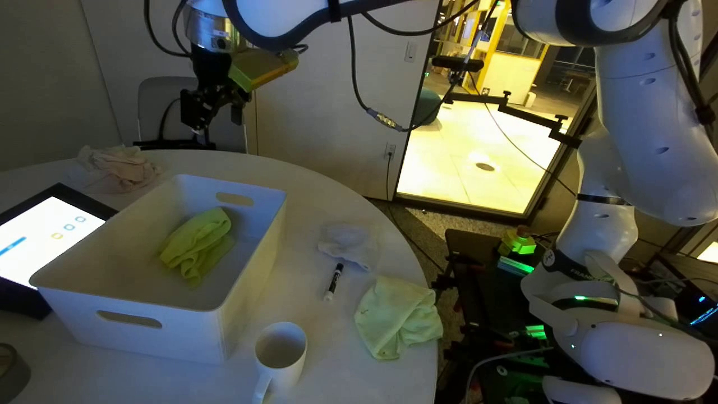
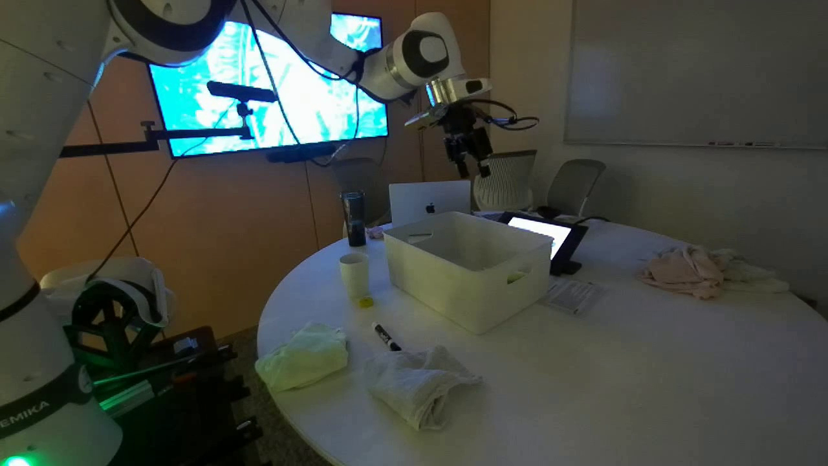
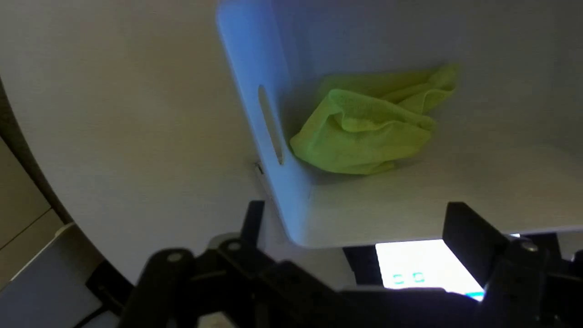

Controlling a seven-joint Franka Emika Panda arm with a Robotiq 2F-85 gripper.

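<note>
A crumpled yellow-green cloth point(image 1: 197, 242) lies on the floor of the white bin point(image 1: 259, 269). In the wrist view the same cloth point(image 3: 363, 131) rests near the bin's end wall with the slot handle. High above the far side of the bin, my gripper point(image 1: 213, 124) is open and empty. Its two fingers point(image 3: 252, 223) stand wide apart in the wrist view, clear of the cloth. From the other side, the gripper point(image 2: 474, 171) hangs over the bin's back edge; the cloth is hidden there by the bin walls.
Beside the bin are a white mug point(image 1: 281, 350), a black marker point(image 1: 334, 281), a white cloth point(image 1: 350, 243) and a pale green cloth point(image 1: 397, 316). A lit tablet point(image 1: 44, 235) stands close to the bin. A pink cloth point(image 2: 683, 272) lies farther off. The table's near right point(image 2: 621, 388) is bare.
</note>
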